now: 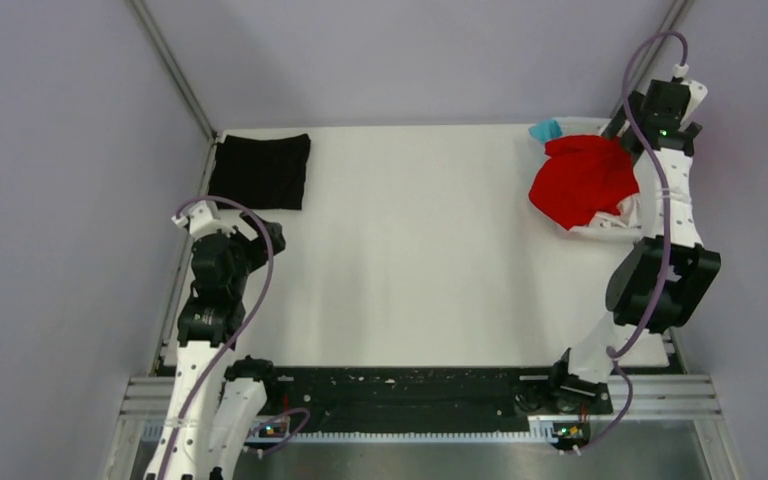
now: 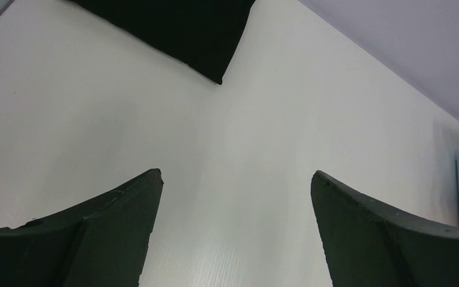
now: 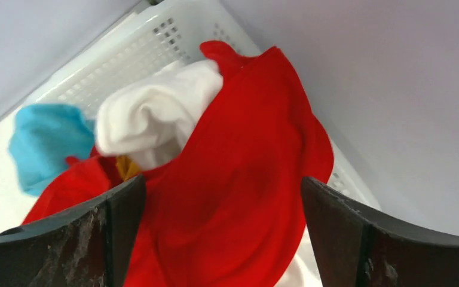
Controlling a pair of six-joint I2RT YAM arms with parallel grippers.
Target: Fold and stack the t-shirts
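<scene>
A black folded cloth [image 1: 260, 172] lies at the back left of the white table, also partly seen in the left wrist view [image 2: 197, 42]. My left gripper is open above bare table. At the back right a white basket [image 3: 125, 48] holds a crumpled red shirt [image 1: 580, 180] [image 3: 245, 149], white cloth [image 3: 155, 107] and light blue cloth [image 3: 48, 143]; some yellow shows beneath. My right gripper is open over the red shirt in the basket.
The table's middle [image 1: 410, 240] is clear. Walls close in the left, back and right sides, and the right arm stands close to the right wall.
</scene>
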